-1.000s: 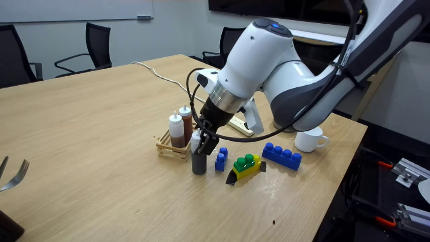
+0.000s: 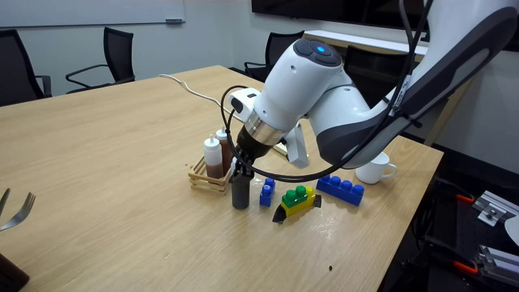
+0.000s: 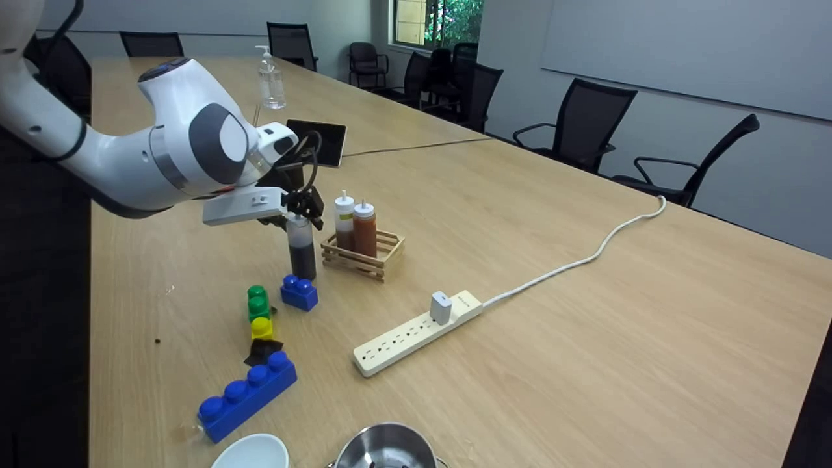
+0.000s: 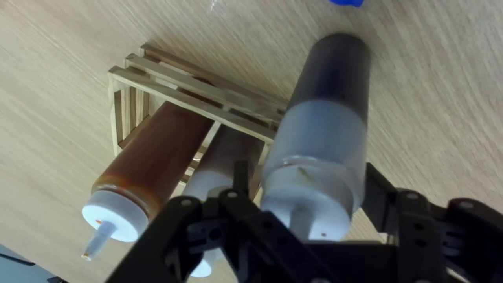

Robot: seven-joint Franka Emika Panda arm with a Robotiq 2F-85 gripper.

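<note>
A squeeze bottle with dark liquid and a white cap [image 4: 320, 127] stands on the table just outside a small wooden crate [image 2: 209, 185]. My gripper is around the upper part of this bottle, its fingers [image 4: 241, 177] on either side. In the wrist view a narrow gap shows between the left finger and the bottle, while the right finger is close against it or touching. Inside the crate are two more bottles, one with red-brown sauce [image 3: 364, 230] and one with brown liquid [image 2: 213, 158].
Close to the bottle lie a small blue brick [image 3: 299, 292], a green and yellow brick piece [image 2: 297, 198] and a long blue brick [image 2: 340, 190]. A white mug [image 2: 372, 170], a power strip [image 3: 417, 334] and a metal pot [image 3: 386, 448] are farther off. The table's left part is clear except for a fork and a dark object at its near-left edge.
My gripper has shifted left in exterior view 1, from beside the dark bottle to around its upper part. The bottle stays in nearly the same place.
</note>
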